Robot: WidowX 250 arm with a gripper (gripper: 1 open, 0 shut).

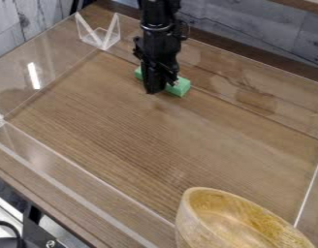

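My black gripper [152, 85] hangs from the arm at the upper middle, low over the wooden tabletop [123, 145]. Directly at it lies a green block [176, 85], partly hidden behind the gripper. I cannot tell whether the fingers are open, shut or touching the block.
A large yellow bowl [239, 228] fills the bottom right corner. A clear plastic piece stands at the back left and another at the left edge. The middle and front left of the table are clear. A wall runs along the back.
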